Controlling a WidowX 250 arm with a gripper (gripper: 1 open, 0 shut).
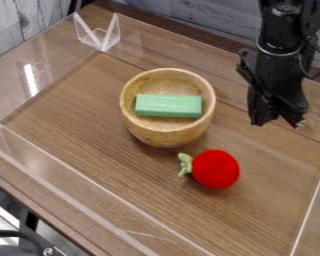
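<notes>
My black gripper [259,118] hangs over the wooden table at the right, shut, with nothing visible between its fingers. Left of it a wooden bowl [153,137] holds a green block [167,106]. Below and between bowl and gripper, a red tomato-like object [215,171] with a green stem lies on the table [83,190].
A small clear wire-like or plastic item [99,36] stands at the back left. The left, front and lower right of the table are clear. Table edges show at the upper left and right.
</notes>
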